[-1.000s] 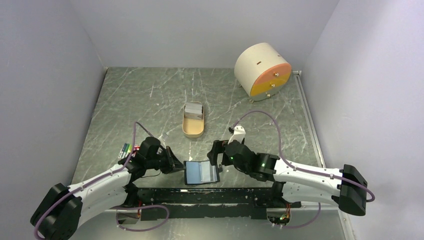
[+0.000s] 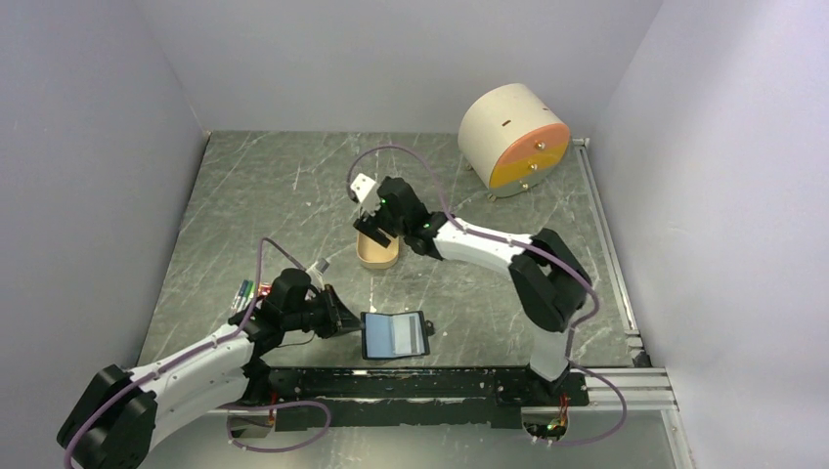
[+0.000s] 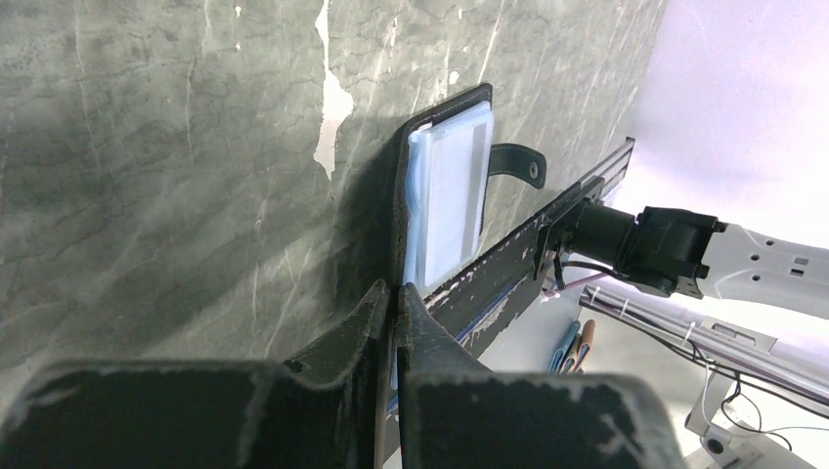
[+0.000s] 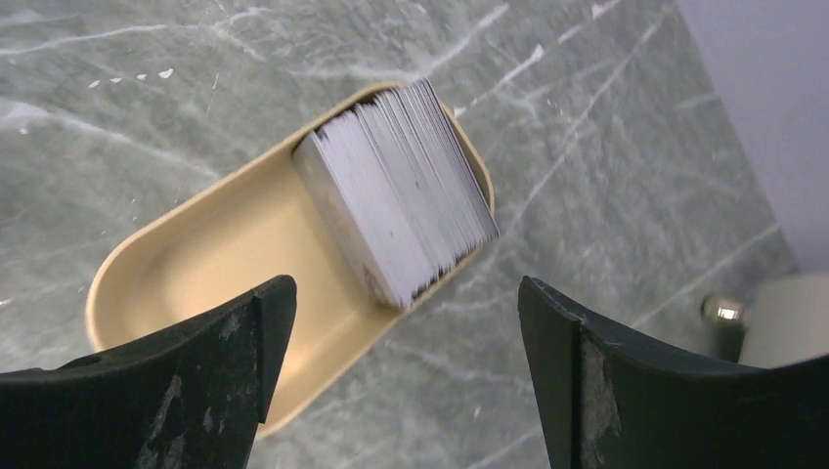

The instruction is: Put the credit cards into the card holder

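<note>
The card holder (image 2: 395,335) lies open at the table's front edge, black outside with pale blue sleeves (image 3: 455,186) inside. My left gripper is shut on its left edge. A stack of grey cards (image 4: 399,191) stands on edge at one end of the tan tray (image 4: 166,244). Over that tray hangs my right gripper, its fingers (image 4: 557,337) well apart and nothing between them. From above, my right gripper (image 2: 371,231) hides the cards and the tray's far part.
A round cream cabinet (image 2: 513,137) with coloured drawers stands at the back right. Several markers (image 2: 243,293) lie beside the left arm. The holder's strap (image 3: 518,164) sticks out to its right. Bare table surrounds the tray.
My right gripper has travelled from beside the holder, back and to the left, to over the tray. The left gripper and the holder have stayed in place.
</note>
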